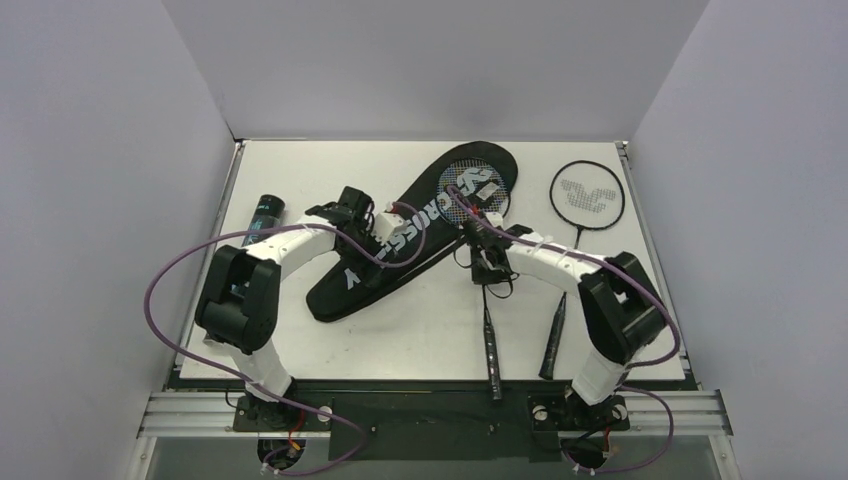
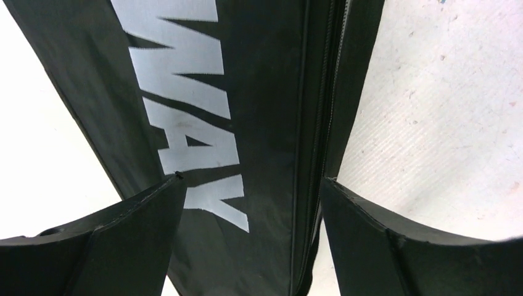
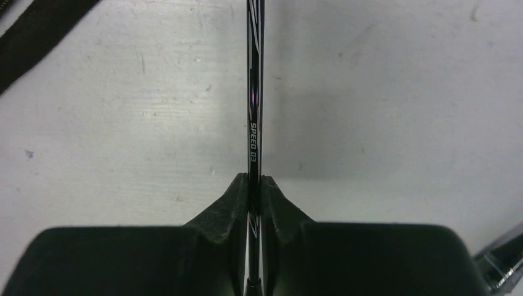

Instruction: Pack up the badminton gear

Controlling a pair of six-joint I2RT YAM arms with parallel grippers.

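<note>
My right gripper is shut on the thin black shaft of a badminton racket (image 3: 253, 98) lettered SPEED D3. In the top view its strung head overlaps the upper part of the black racket bag (image 1: 335, 297), while its grip points at the front edge. Over the bag's narrower lower half my left gripper is open, its fingers apart with the bag's grey lettering and zip visible below. A second racket (image 1: 587, 195) lies on the right of the table, partly covered by the right arm.
A dark cylindrical tube (image 1: 267, 214) is on the far left of the white table (image 1: 400, 350), partly behind the left arm. Bare table shows at front centre and at the back left. Grey walls close in the sides and back.
</note>
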